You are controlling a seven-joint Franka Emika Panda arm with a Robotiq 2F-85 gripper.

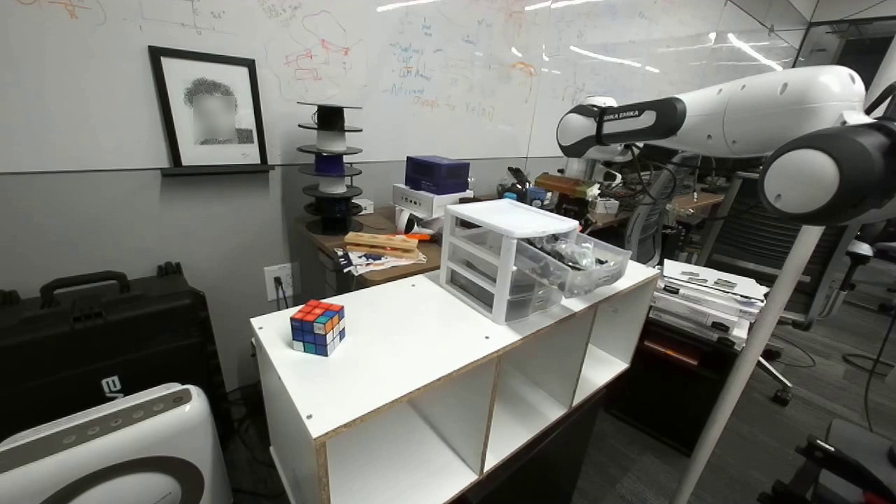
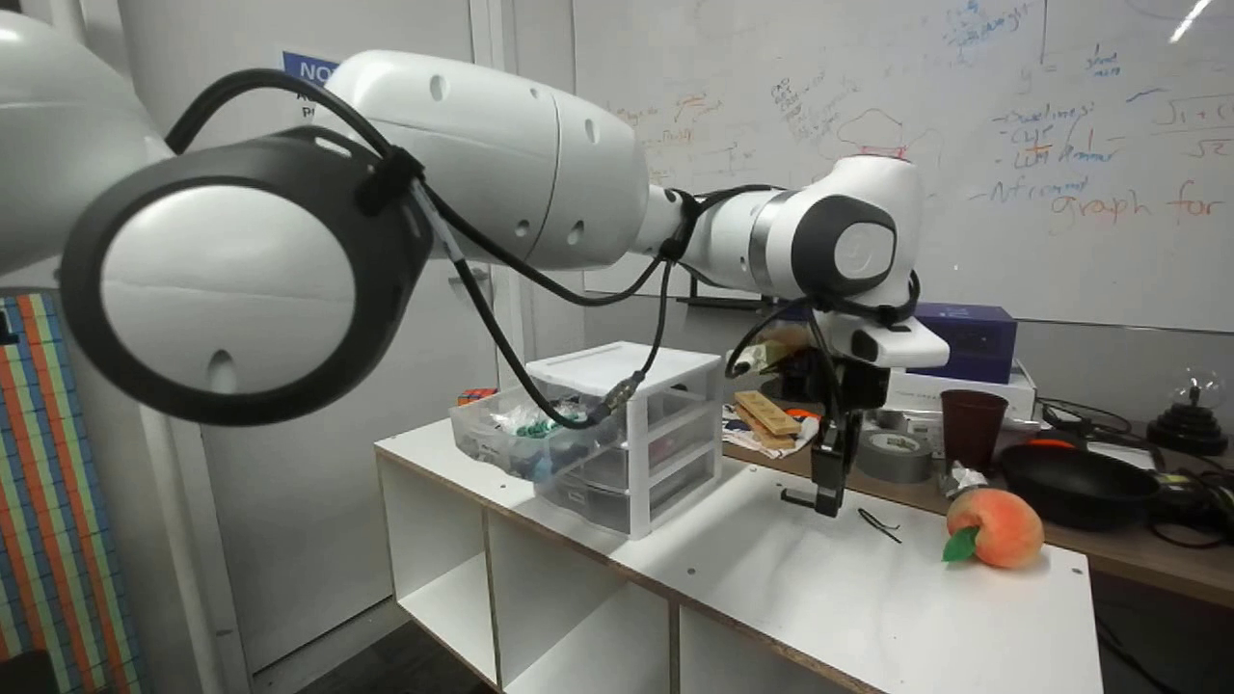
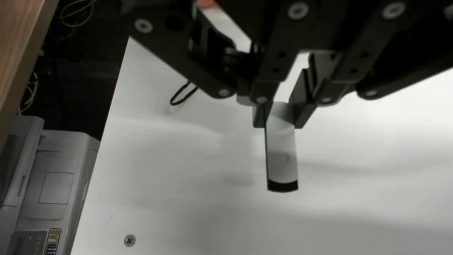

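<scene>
In the wrist view my gripper is shut on a narrow flat strip, glossy grey with a dark left edge and a black end; I cannot tell what it is. The second exterior view has the gripper pointing down above the white shelf top, right of the drawer unit. A thin black hooked piece juts out at its fingertips there. Beneath and to its right, a small black loop lies on the shelf, also seen as a loop in the wrist view.
A white drawer unit stands on the shelf, its top drawer pulled out and filled. A peach with a leaf sits at the right end. The first exterior view shows a Rubik's cube and bare shelf top beside it.
</scene>
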